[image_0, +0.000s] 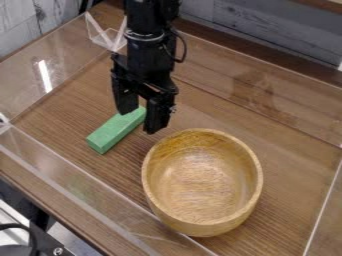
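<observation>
The black robot arm comes down from the top centre of the camera view, its gripper (140, 108) standing open just right of and above a green block (112, 136). The green block lies flat and slanted on the wooden table, its upper end close to the left finger. A large pale yellow bowl (201, 200) sits at the lower right of the gripper, empty.
The wooden table (274, 110) has free room to the right and at the back. A clear plastic edge runs along the left side, with dark cables at the bottom-left corner.
</observation>
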